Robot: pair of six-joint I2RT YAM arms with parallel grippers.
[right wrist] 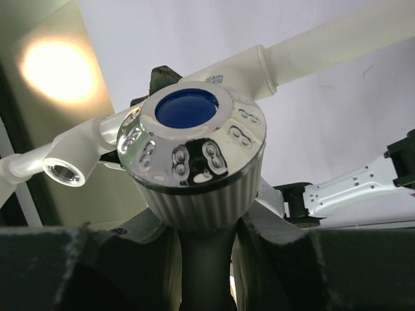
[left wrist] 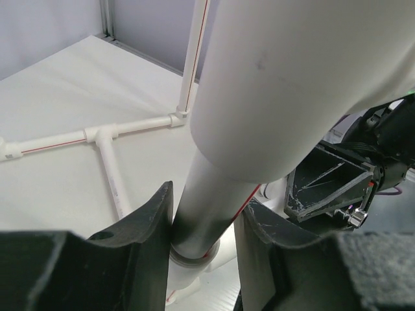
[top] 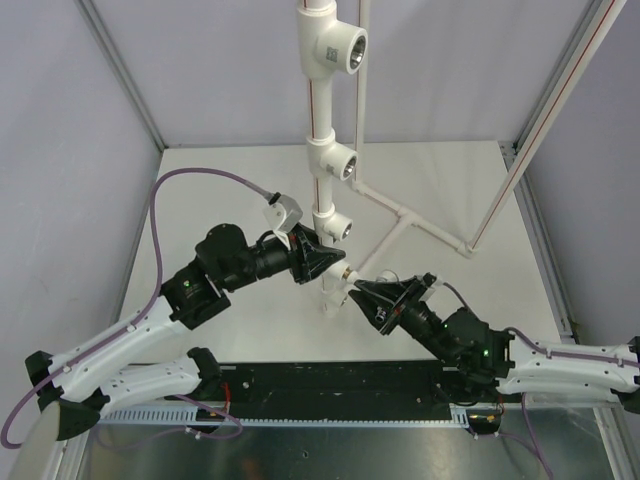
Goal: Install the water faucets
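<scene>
A white PVC pipe column (top: 320, 110) carries several tee fittings with metal threaded sockets. My left gripper (top: 312, 255) is at a lower part of it; in the left wrist view its fingers (left wrist: 142, 246) stand either side of the white pipe (left wrist: 217, 194). My right gripper (top: 365, 300) is just right of a lower fitting. In the right wrist view, a chrome faucet handle with a blue cap (right wrist: 185, 107) sits above its fingers (right wrist: 285, 259), which are around the dark part below the handle. Whether either finger grips firmly is unclear.
A white pipe frame (top: 405, 215) stands on the white board (top: 220, 180) behind the column, with a vertical pipe at right. Grey side walls and metal rails bound the space. The board's left part is clear.
</scene>
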